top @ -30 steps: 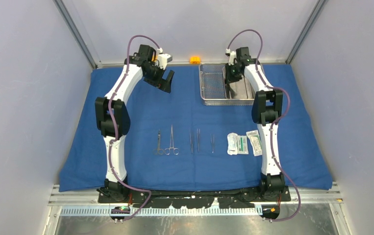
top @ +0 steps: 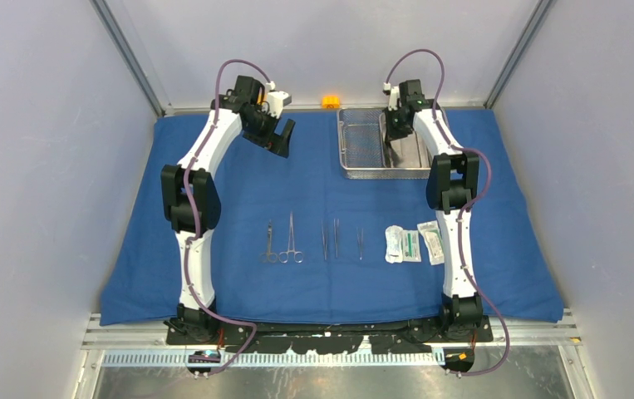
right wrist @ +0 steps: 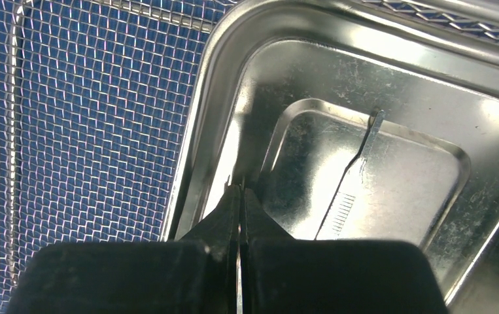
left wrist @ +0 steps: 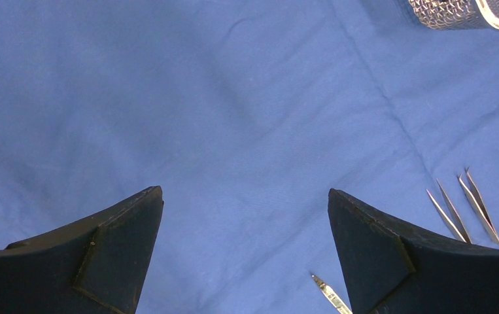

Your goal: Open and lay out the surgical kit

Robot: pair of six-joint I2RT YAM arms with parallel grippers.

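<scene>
My right gripper is shut, pointing down into a steel tray (right wrist: 227, 59) along its left inner edge. Tiny bright bits show at its fingertips, too small to tell what they are. To their right in the tray lies a thin metal handle with ruler marks (right wrist: 348, 186). Over bare cloth at the back left, my left gripper (top: 282, 139) is open and empty. Laid out on the cloth are scissors (top: 269, 247), a clamp-like tool (top: 292, 245), several tweezers (top: 336, 239), and wrapped packets (top: 411, 246) at the right.
The steel tray sits in the right half of a wire mesh basket (top: 361, 173), whose left half looks empty. Blue cloth (top: 313, 187) is clear between the basket and the tool row. A yellow block (top: 331, 102) stands by the back wall.
Hardly anything differs. My right gripper appears to have shifted very slightly within the tray; the left arm and the laid-out tools have stayed put.
</scene>
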